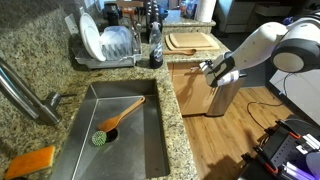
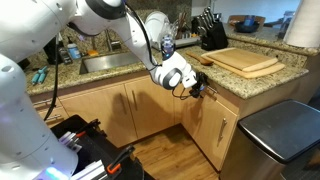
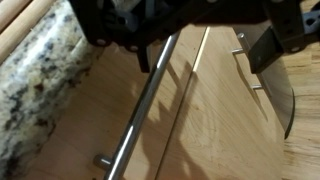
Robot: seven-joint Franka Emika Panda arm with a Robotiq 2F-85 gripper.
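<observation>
Below the worktop at the corner, my gripper (image 2: 196, 86) is at the front of the light wooden cabinet (image 2: 212, 125). It is open. In the wrist view a long metal bar handle (image 3: 138, 118) runs diagonally across the wooden front, with its upper end passing under the dark gripper parts. One dark finger (image 3: 143, 57) shows beside the bar. The other fingertip is hard to make out, and whether either touches the bar I cannot tell.
Speckled worktop (image 3: 35, 90) overhangs close beside the gripper. Cutting boards (image 1: 193, 42) lie on it, with a bottle (image 1: 156, 46) and dish rack (image 1: 108, 46) nearby. A bin (image 2: 285, 130) stands to the right. The sink (image 1: 115, 135) holds a wooden brush (image 1: 124, 115).
</observation>
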